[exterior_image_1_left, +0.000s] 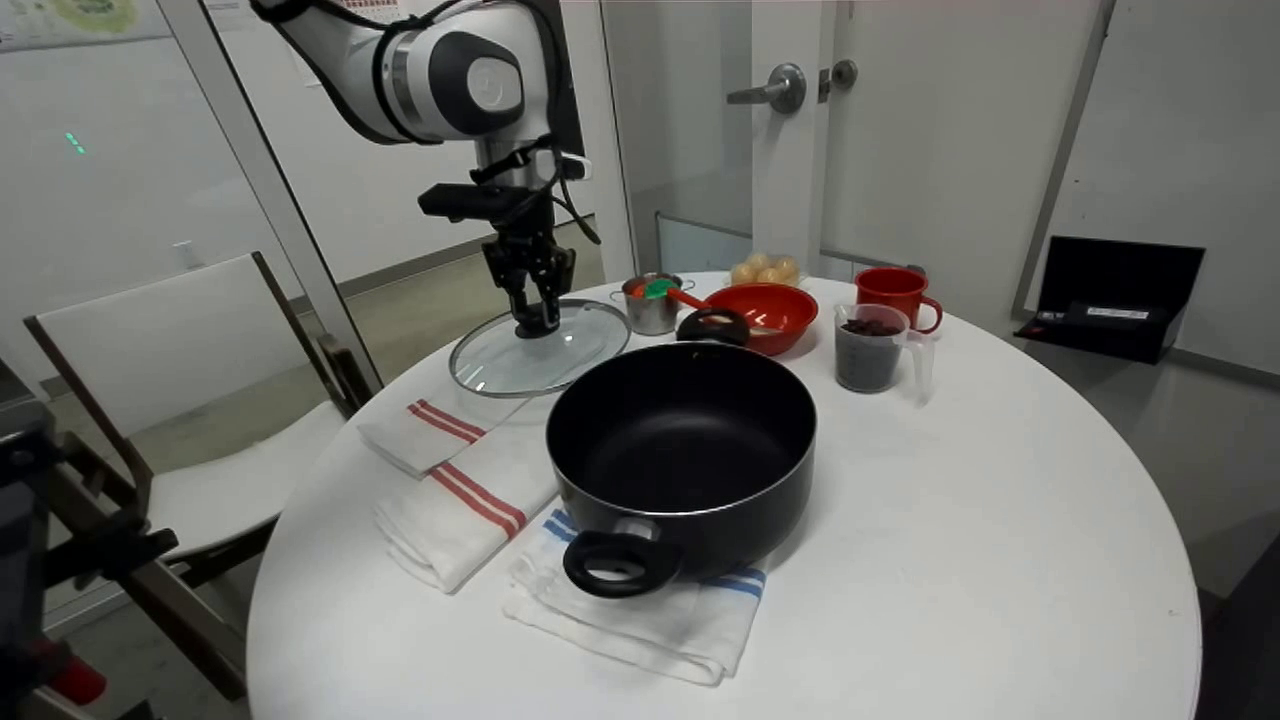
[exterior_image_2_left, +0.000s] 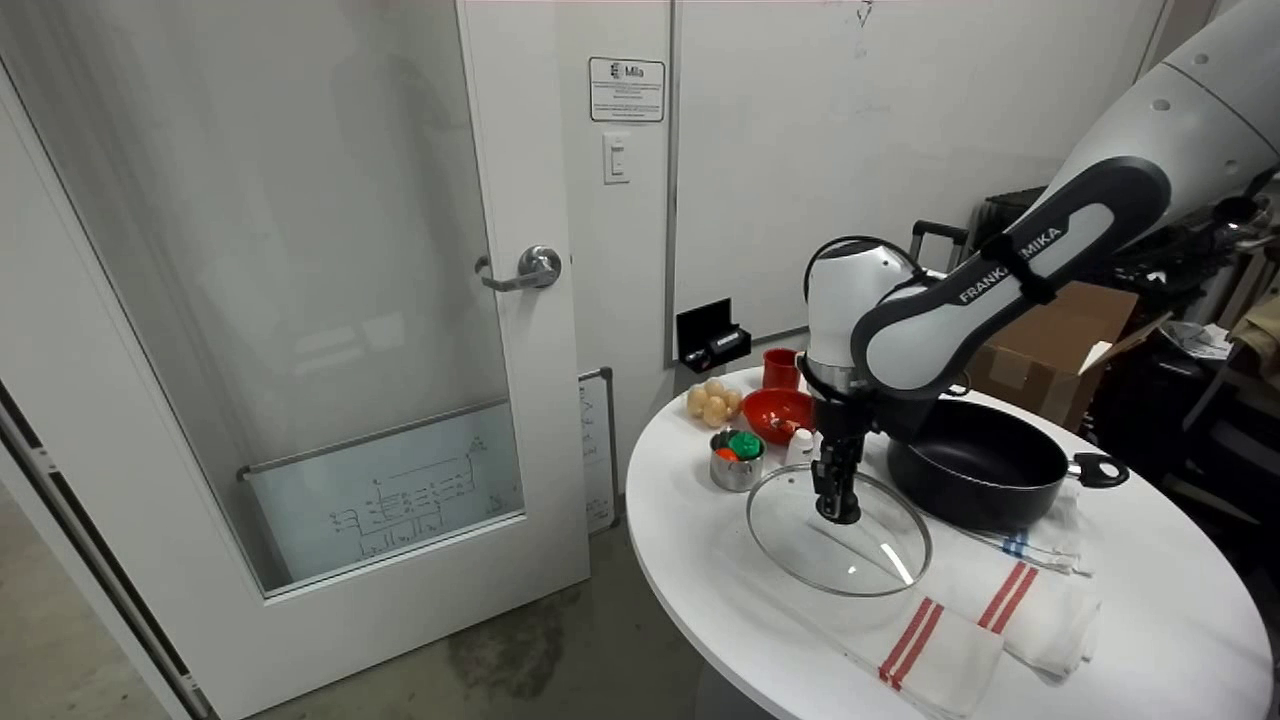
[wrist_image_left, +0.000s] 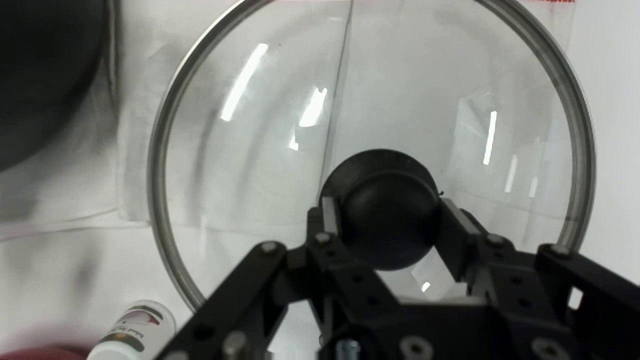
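My gripper is shut on the black knob (wrist_image_left: 387, 210) of the glass lid (wrist_image_left: 252, 162), one finger on each side of it. In exterior view 1 the lid (exterior_image_1_left: 504, 358) hangs level or nearly so, a little above the table's far left part. To its right, in that view, the black pot (exterior_image_1_left: 684, 444) stands uncovered and empty, its near handle over a folded blue-striped towel (exterior_image_1_left: 648, 624). Exterior view 2 has the lid (exterior_image_2_left: 840, 564) beside the pot (exterior_image_2_left: 978, 468), with the gripper (exterior_image_2_left: 836, 510) above its centre.
Red-striped towels (exterior_image_1_left: 480, 504) lie near the pot. Behind it stand a steel cup (exterior_image_1_left: 651, 312), a red bowl (exterior_image_1_left: 774, 314), a measuring cup (exterior_image_1_left: 867, 354) and a red mug (exterior_image_1_left: 894, 292). A white bottle (wrist_image_left: 135, 333) is near the lid. The table's right side is clear.
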